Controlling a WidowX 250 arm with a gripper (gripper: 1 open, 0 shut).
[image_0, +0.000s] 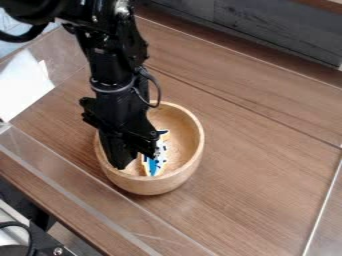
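My black gripper (120, 145) reaches down into a round wooden bowl (183, 170) from the upper left, its fingertips low over the bowl's left side. It looks shut, with nothing visible between the fingers, though the tips are partly hard to make out. Inside the bowl, right of the fingers, lies a small white and blue item with dark specks (156, 160), partly hidden by the gripper.
The wooden table (254, 150) is clear to the right and behind the bowl. A white sheet (19, 85) lies at the left. The table's front edge runs along the lower left, with a dark wall at the back.
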